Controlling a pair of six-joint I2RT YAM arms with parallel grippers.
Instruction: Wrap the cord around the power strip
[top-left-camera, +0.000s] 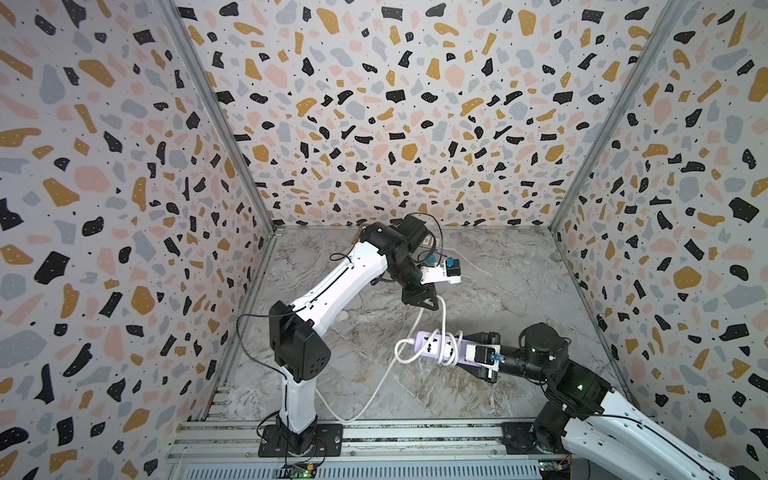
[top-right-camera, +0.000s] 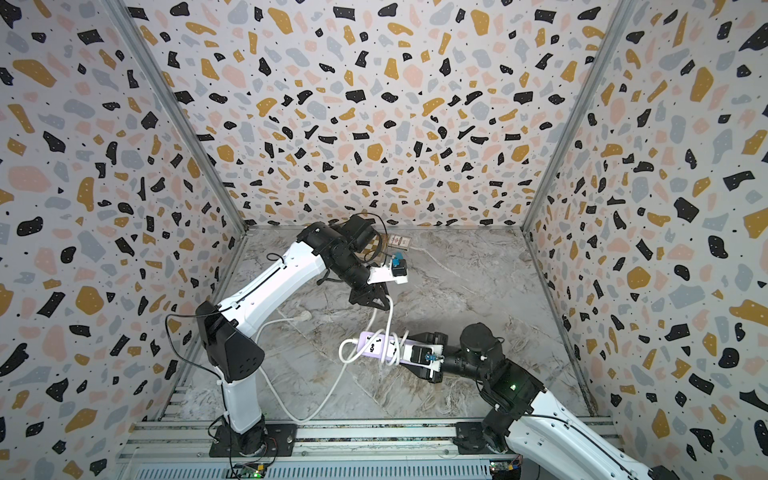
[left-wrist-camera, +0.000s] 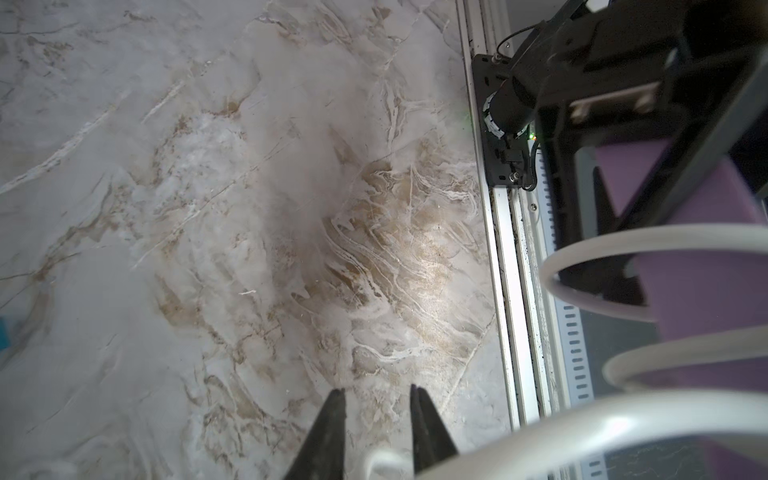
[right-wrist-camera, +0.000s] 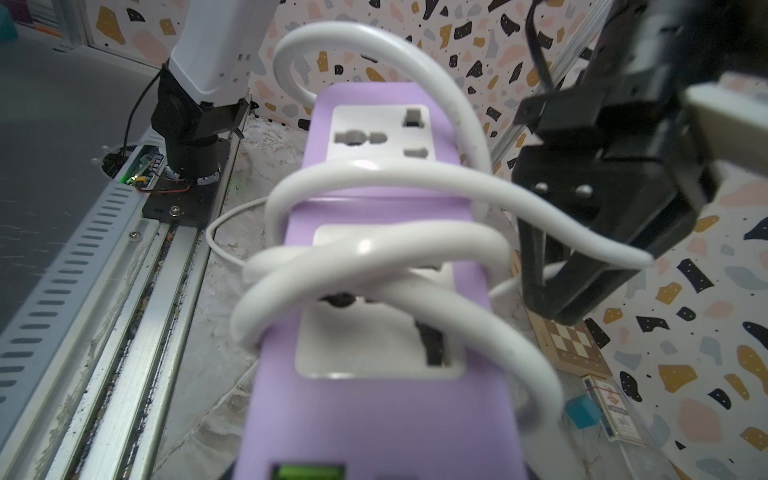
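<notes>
The lilac power strip (right-wrist-camera: 384, 424) has white cord (right-wrist-camera: 376, 240) looped loosely around it several times, crossing over its sockets. My right gripper (top-left-camera: 480, 360) is shut on the strip's end, holding it raised near the front centre right. My left gripper (top-left-camera: 428, 296) is above and behind the strip, at the upper end of a long cord loop; in the left wrist view its fingertips stand apart, with cord close by them, and I cannot tell whether it grips the cord. The cord's tail runs down to the left across the marble table.
A chessboard (top-right-camera: 372, 248), mostly behind my left arm, a card box (top-right-camera: 399, 241) and a blue cube (right-wrist-camera: 583, 411) lie at the back. The marble table (top-left-camera: 520, 288) is clear at the right. A rail (top-left-camera: 416, 424) runs along the front edge.
</notes>
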